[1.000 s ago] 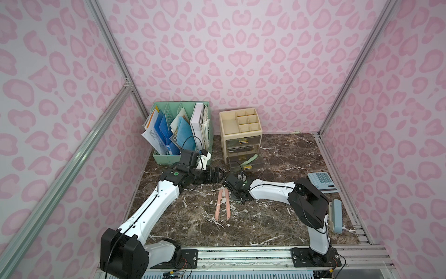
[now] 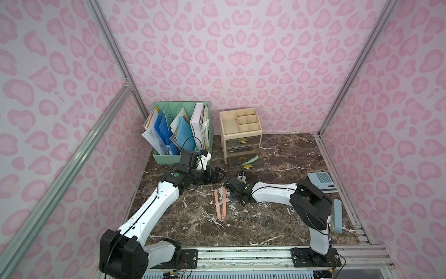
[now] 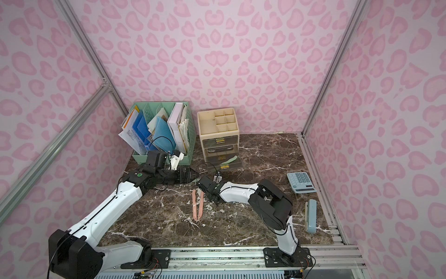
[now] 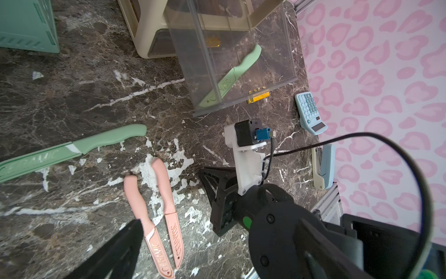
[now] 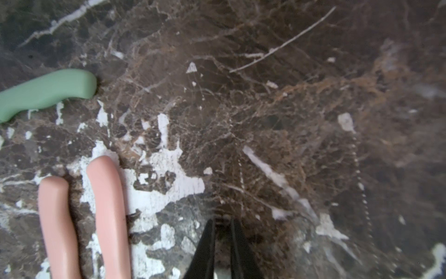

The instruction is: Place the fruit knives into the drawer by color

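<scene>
Two pink knives [image 4: 142, 211] [image 4: 168, 200] lie side by side on the marble table, near a green knife [image 4: 106, 139]. Another green knife [image 4: 236, 74] lies in the pulled-out middle drawer [image 4: 185, 55] of the beige cabinet. My left gripper [image 2: 214, 175] hangs open above the loose knives, its fingers blurred at the bottom of its wrist view. My right gripper is low, right of the pink handles, its fingers a narrow gap apart with nothing visible between them.
A green file box [image 2: 158, 158] full of folders stands left of the cabinet [image 2: 224, 130]. A calculator [image 2: 319, 180] and a stapler [image 2: 337, 216] lie at the right. The table's back right is clear.
The pink knives' near-vertical lie has shifted slightly leftward and turned since about a second ago. My right arm has moved slightly; the left arm looks unchanged.
</scene>
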